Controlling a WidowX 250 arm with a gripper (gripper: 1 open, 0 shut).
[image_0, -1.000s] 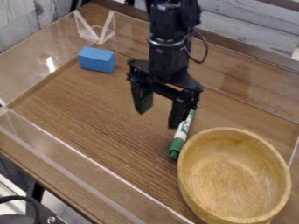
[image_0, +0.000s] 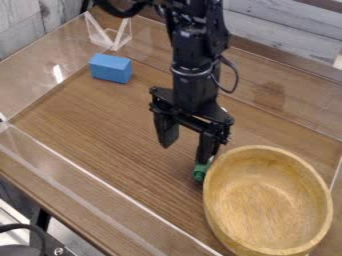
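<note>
My black gripper (image_0: 190, 132) hangs over the middle of the wooden table, open, its two fingers spread to left and right. Just below its right finger lies a small green object (image_0: 199, 172), partly hidden behind the gripper and beside the rim of a tan oval bowl.
The tan bowl (image_0: 267, 222) fills the lower right. A blue block (image_0: 111, 68) lies at the upper left, with a white wire-like stand (image_0: 110, 32) behind it. The left and middle foreground of the table (image_0: 94, 150) is clear.
The gripper has moved a little toward the front of the table and now covers more of the green object.
</note>
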